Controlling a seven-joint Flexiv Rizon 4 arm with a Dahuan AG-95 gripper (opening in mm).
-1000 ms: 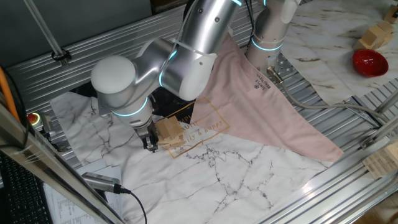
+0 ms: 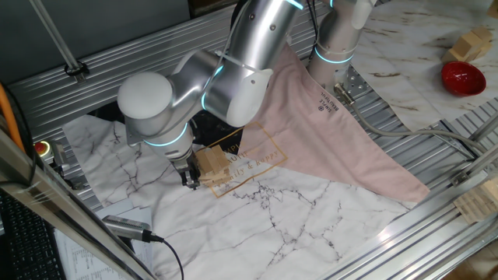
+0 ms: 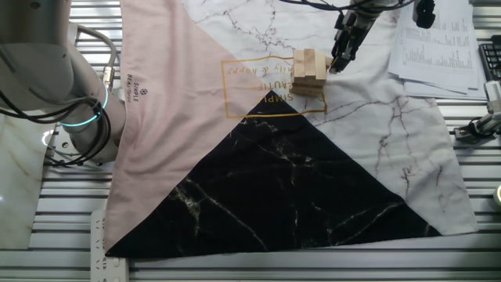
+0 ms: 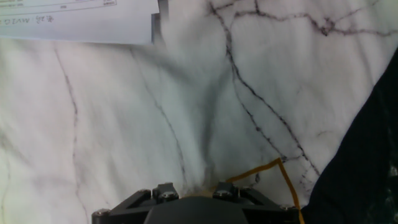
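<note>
A small stack of pale wooden blocks stands on the marble-patterned cloth, over the gold printed frame. My gripper is low at the left side of this stack, close against it. In exterior view 2 the gripper reaches down at the right of the wooden blocks. Two dark fingertips of the gripper show apart at the bottom of the wrist view, with a sliver of wood colour between them. Whether they clasp a block is hidden.
The cloth has pink, black and white marble parts. A red bowl and more wooden blocks lie at the far right. Papers rest beside the cloth. Open cloth surrounds the stack.
In exterior view 1 the arm's wrist has shifted slightly to the right, toward the blocks. The stack looks unmoved.
</note>
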